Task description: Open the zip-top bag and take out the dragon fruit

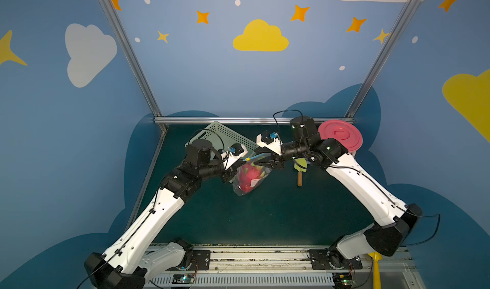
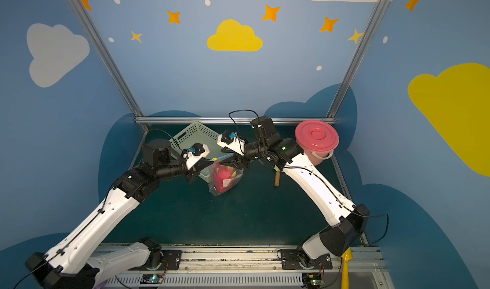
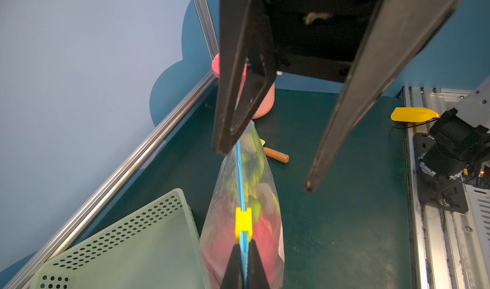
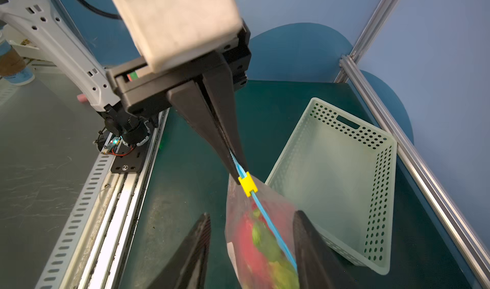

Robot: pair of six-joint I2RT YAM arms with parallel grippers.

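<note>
A clear zip-top bag [image 1: 257, 181] with a blue zip strip and yellow slider [image 3: 243, 221] hangs over the mat, the red-and-green dragon fruit [image 2: 223, 174] inside. My left gripper is shut on the blue zip strip at one end, just behind the slider. My right gripper stands open above the bag's other stretch, its fingers either side of the zip strip in its wrist view; whether they touch the bag is unclear.
A pale green perforated basket [image 4: 337, 171] stands behind the bag on the left. At the right are a pink lidded bucket [image 2: 316, 135] and a trowel with a wooden handle [image 1: 299, 179]. The front of the mat is clear.
</note>
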